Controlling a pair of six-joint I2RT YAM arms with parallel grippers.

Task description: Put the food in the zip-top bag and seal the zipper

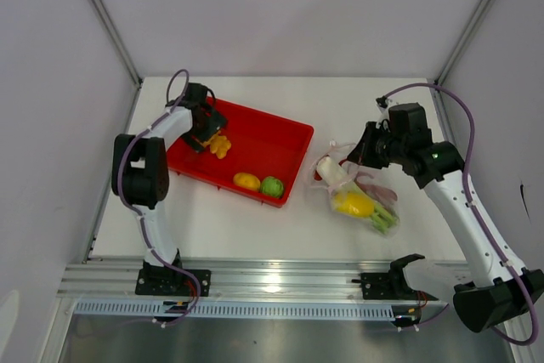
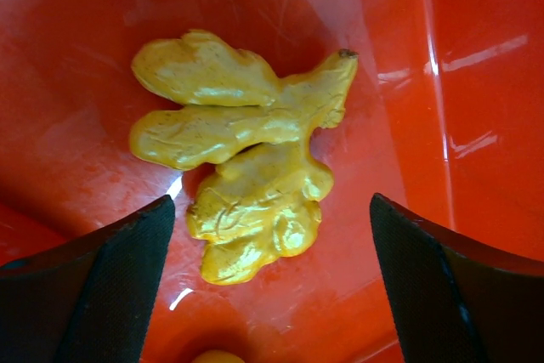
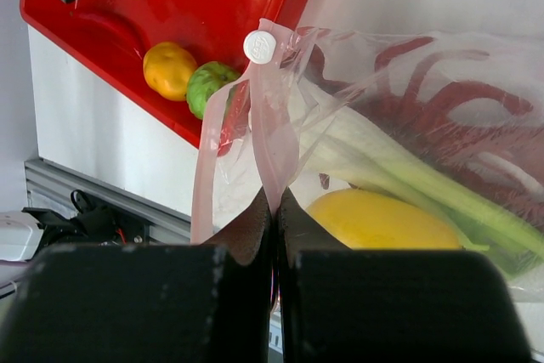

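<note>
In the red tray [image 1: 268, 133], yellow ginger [image 2: 255, 193] lies under my left gripper, whose open fingers straddle its lower part from above, apparently not touching it. A yellow pepper [image 1: 246, 181] and a green round vegetable [image 1: 272, 186] sit at the tray's front right. My right gripper is shut on the edge of the clear zip bag [image 3: 442, 82], which holds celery [image 3: 391, 167], a large yellow item [image 3: 374, 223] and red pieces; a white slider [image 3: 259, 47] is at its top.
The white table [image 1: 255, 235] is bare in front of the tray and behind the bag. Metal rails edge the table's front.
</note>
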